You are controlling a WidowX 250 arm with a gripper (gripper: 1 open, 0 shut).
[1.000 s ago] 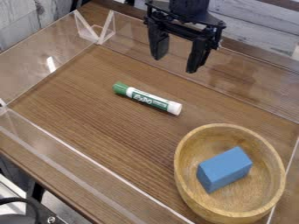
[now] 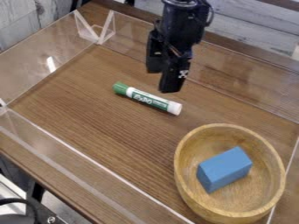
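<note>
My black gripper [image 2: 163, 68] hangs open over the wooden table, its fingers pointing down, above and behind a green-and-white marker [image 2: 149, 100] that lies diagonally on the wood. A blue block [image 2: 223, 166] sits inside a round wooden bowl [image 2: 193, 197] at the lower right.
A clear plastic-looking object [image 2: 91, 24] stands at the back left by the tray's edge. Bare table [image 2: 82, 149] spans the left and middle. A dark cable shows at the lower left corner.
My gripper has come down and toward the viewer, closer to the marker, and has turned. The marker, bowl and block are unmoved.
</note>
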